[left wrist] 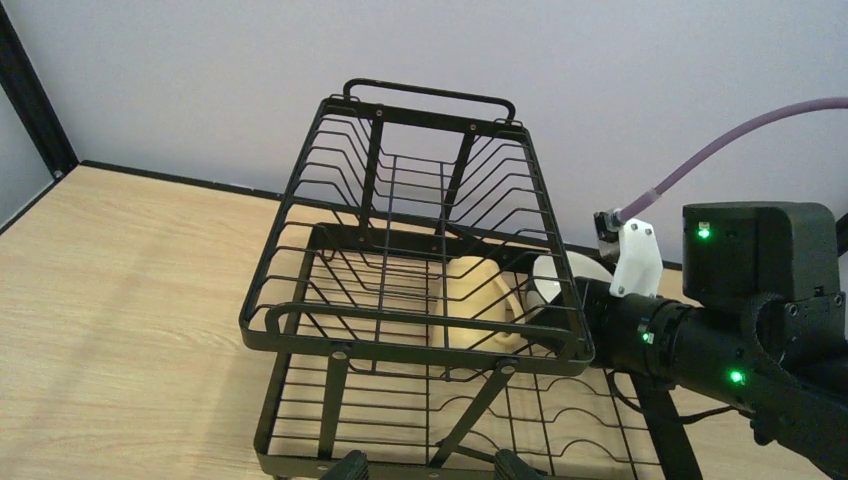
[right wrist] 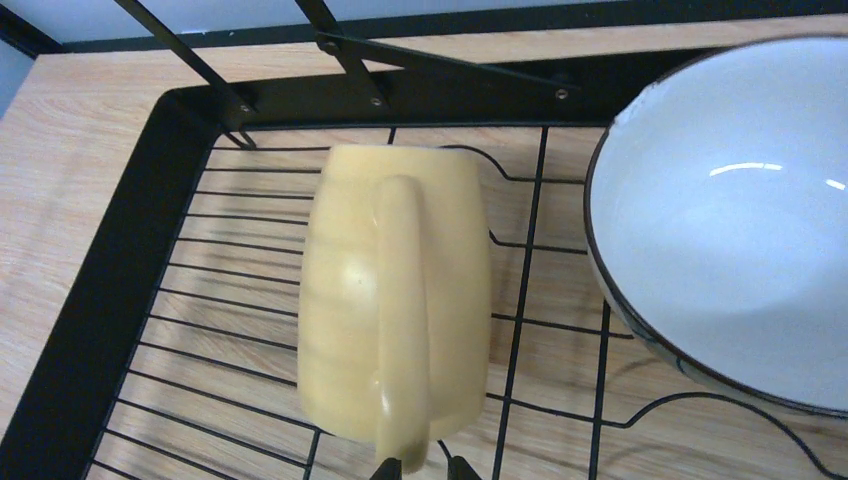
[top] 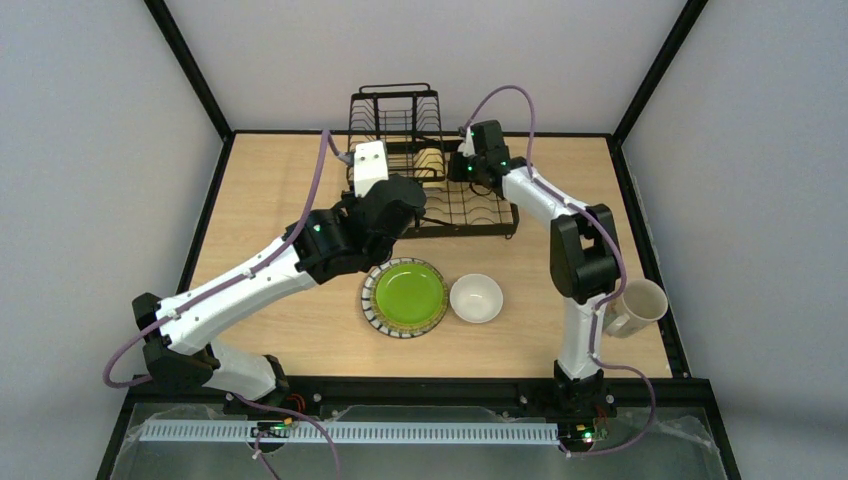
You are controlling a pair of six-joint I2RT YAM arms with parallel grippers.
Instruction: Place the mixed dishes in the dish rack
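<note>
In the right wrist view, a pale yellow mug (right wrist: 340, 300) lies on its side on the black dish rack's (right wrist: 110, 250) lower wires, handle up. My right gripper is partly open at the handle's lower end; nothing shows held in it. Right of the mug is a white bowl (right wrist: 740, 220) with a dark rim, tilted in the rack. My left gripper is open and empty before the rack's front edge. On the table, a green plate (top: 410, 295) is stacked on a patterned plate (top: 369, 308), beside a small white bowl (top: 477, 298).
A cream mug (top: 636, 306) stands at the table's right edge, close to the right arm. Above the left part of the rack rises an upper wire tier (left wrist: 420, 335), empty. The table's left side is clear.
</note>
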